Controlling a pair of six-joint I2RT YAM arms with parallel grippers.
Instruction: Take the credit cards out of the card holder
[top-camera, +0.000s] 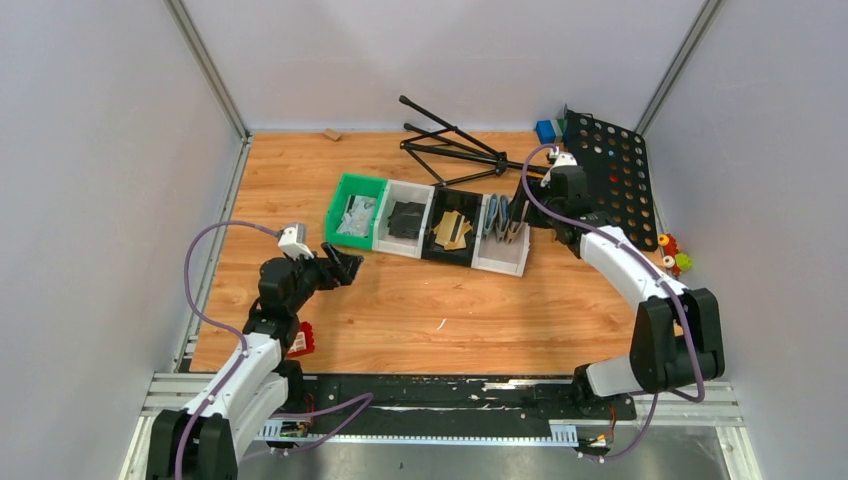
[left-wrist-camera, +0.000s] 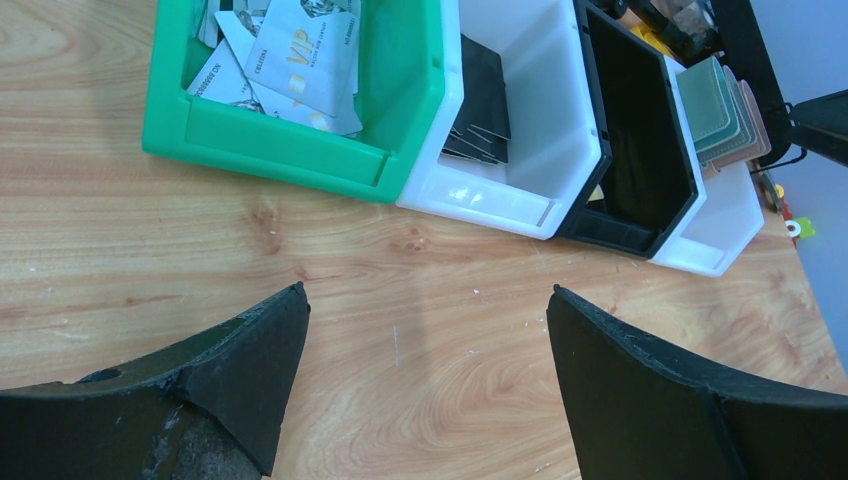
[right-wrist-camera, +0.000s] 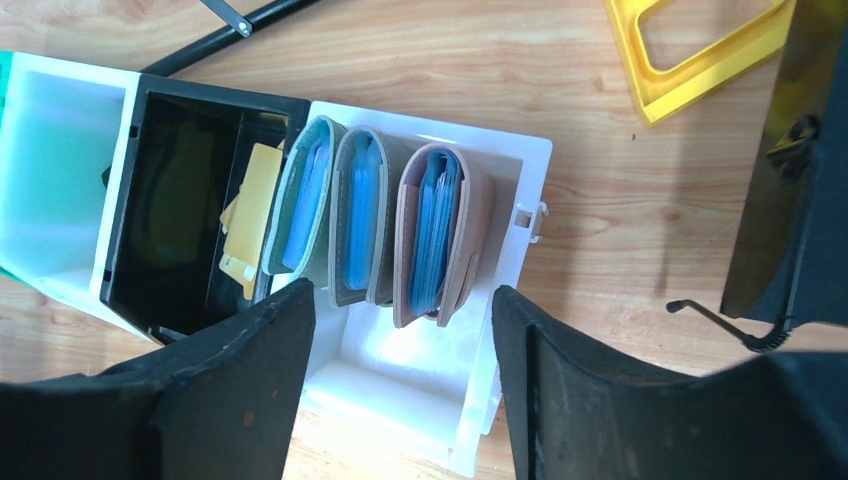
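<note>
Three card holders stand upright side by side in the right white bin (right-wrist-camera: 400, 400). One is green (right-wrist-camera: 302, 200), one grey (right-wrist-camera: 366, 215), and the rightmost pinkish brown (right-wrist-camera: 440, 235); blue cards show in their open tops. My right gripper is over this bin with its fingers apart, the pinkish holder between and beyond them in the picture, apparently ungripped. Over bare wood in front of the bins, my left gripper is open and empty.
The bin row continues left: a black bin (top-camera: 455, 215) with yellow cards, a white bin (top-camera: 403, 215) with black cards, and a green bin (top-camera: 355, 210) with pale cards. Behind lies a black tripod (top-camera: 455, 145); a black perforated panel (top-camera: 610, 170) stands right. The front tabletop is clear except for a red item at the left.
</note>
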